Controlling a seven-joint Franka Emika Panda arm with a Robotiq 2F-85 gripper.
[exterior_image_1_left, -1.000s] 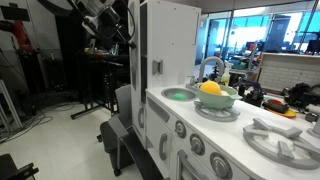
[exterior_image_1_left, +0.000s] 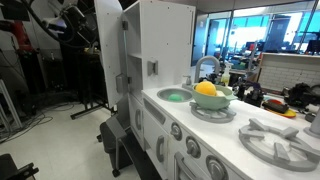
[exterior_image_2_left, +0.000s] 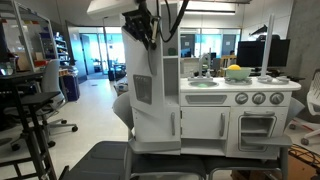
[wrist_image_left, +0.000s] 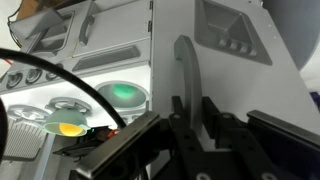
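A tall white cabinet door (exterior_image_2_left: 152, 112) with a grey recessed panel stands swung out from the toy kitchen's tall cabinet (exterior_image_1_left: 165, 45). In the wrist view, a long grey handle (wrist_image_left: 187, 62) runs up the door's face, and my gripper is shut on its near end. Seen from the front, the gripper (exterior_image_2_left: 150, 42) is at the upper part of the door, and the arm partly covers the grip. From the side, the door (exterior_image_1_left: 108, 50) stands left of the cabinet, with the shelved interior (exterior_image_1_left: 134, 55) exposed between them.
The white counter (exterior_image_1_left: 220, 125) holds a sink with a green basin (exterior_image_1_left: 175, 95), a faucet (exterior_image_1_left: 207, 62), a pale green bowl (exterior_image_1_left: 213, 101) with a yellow ball (exterior_image_1_left: 206, 88), and grey burners (exterior_image_1_left: 280, 143). Grey chairs stand on the floor in front.
The door has swung outward to the left, widening the opening and showing more of the cabinet's inside. My arm has moved left along with it. The counter items look unmoved.
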